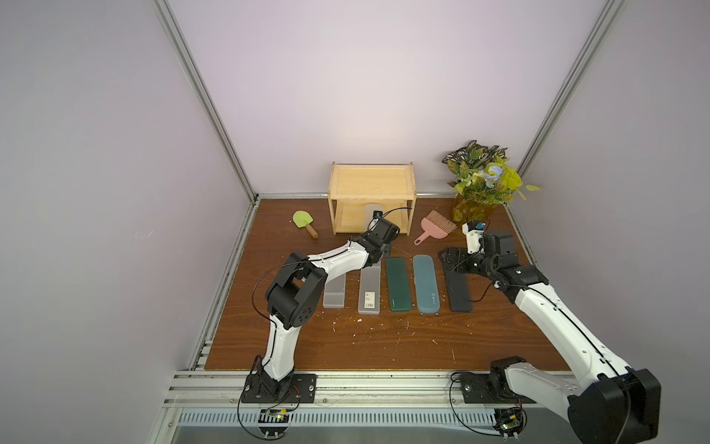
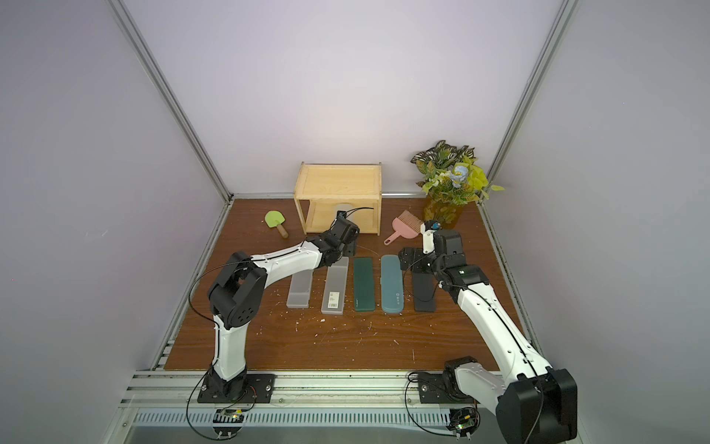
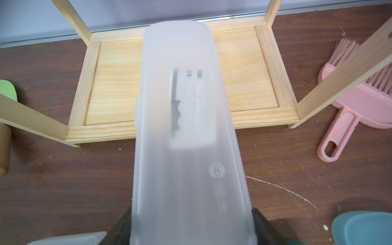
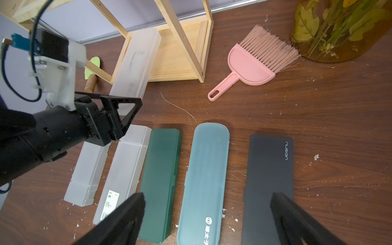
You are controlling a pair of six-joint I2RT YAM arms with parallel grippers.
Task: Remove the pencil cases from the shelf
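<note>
A frosted white pencil case (image 3: 179,122) fills the middle of the left wrist view, its far end over the lower board of the wooden shelf (image 3: 261,118). My left gripper is shut on its near end. On the table in front lie two clear cases, one short (image 4: 87,173) and one with a label (image 4: 126,163). To their right are a dark green case (image 4: 161,179), a blue case (image 4: 207,171) and a black case (image 4: 267,171). My right gripper stands open above the row, nothing between its fingers.
A pink dustpan brush (image 4: 251,67) lies right of the shelf, near a vase of flowers (image 1: 484,181). The green trowel (image 1: 303,220) is to the shelf's left. Bare table lies in front of the row and along the left side.
</note>
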